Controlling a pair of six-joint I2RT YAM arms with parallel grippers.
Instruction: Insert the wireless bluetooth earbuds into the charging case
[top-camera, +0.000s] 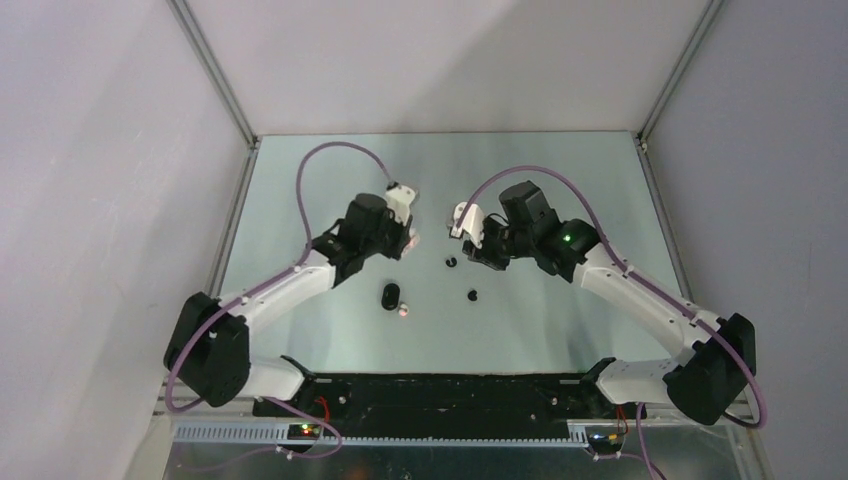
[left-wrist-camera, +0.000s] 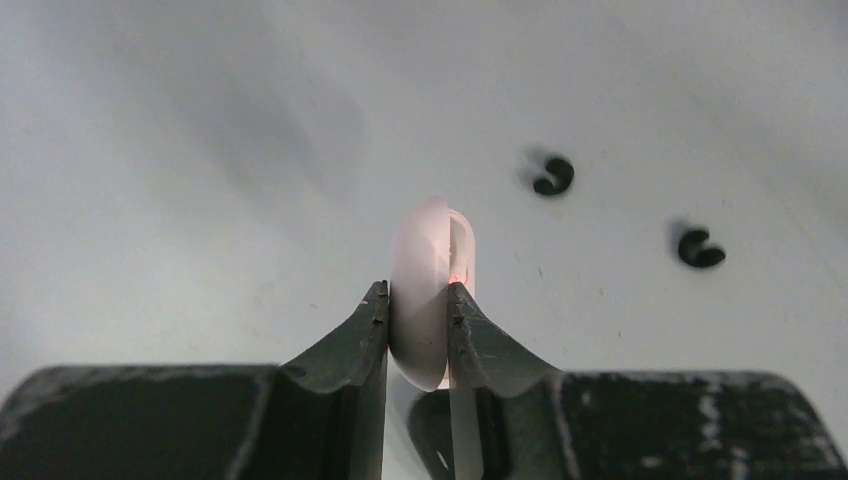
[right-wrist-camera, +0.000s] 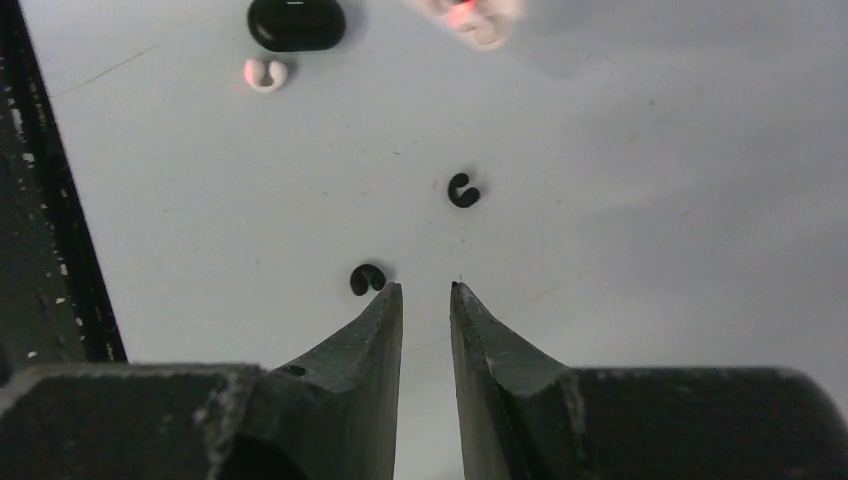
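Note:
A pink-white charging case (left-wrist-camera: 420, 290) is clamped between the fingertips of my left gripper (top-camera: 407, 245), above the table. It looks opened, with a red glow inside; which slots are filled cannot be told. One pale pink earbud (right-wrist-camera: 265, 73) lies on the table beside a closed black case (right-wrist-camera: 296, 24). My right gripper is open and empty, raised over the table to the right of the left one. Two black earbuds rest on the table, one (right-wrist-camera: 464, 190) farther back and the other (right-wrist-camera: 368, 279) nearer the front.
The white tabletop (top-camera: 510, 340) is bare on the right and at the back. A dark beam (top-camera: 450, 400) runs along the front edge. Pale walls stand on both sides and at the back.

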